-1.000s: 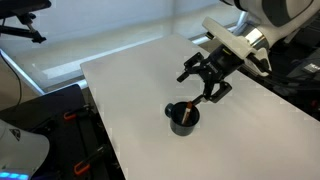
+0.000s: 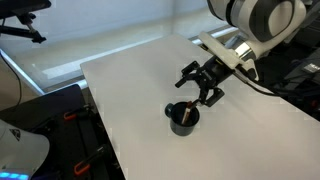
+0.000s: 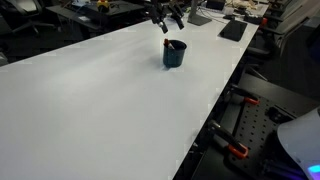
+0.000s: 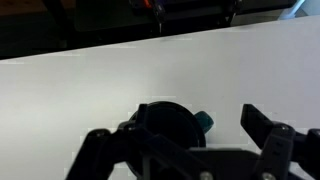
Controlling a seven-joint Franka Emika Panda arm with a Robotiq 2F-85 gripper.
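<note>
A dark mug (image 2: 183,118) with its handle to the left stands upright on the white table. An orange-brown stick-like item (image 2: 187,112) shows at its mouth, leaning inside it; exactly what it is, I cannot tell. Just above and behind the mug, my gripper (image 2: 200,88) is open, its fingers spread and nothing held between them. From the other side, the mug (image 3: 174,54) is dark teal, with the orange tip (image 3: 168,43) at its rim. Looking down in the wrist view, the mug's dark opening (image 4: 170,122) lies between my fingers, partly covered by the gripper; its inside is too dark to read.
Bare white table (image 3: 90,105) spreads widely around the mug. Black equipment and cables (image 2: 90,130) line one table edge. Dark objects, including a flat black one (image 3: 233,30), sit beyond the mug in the second exterior view.
The arm's upper body has swung a little left in exterior view 1, while the fingers stay nearly in place above the mug. The mug and the item in it have not visibly moved.
</note>
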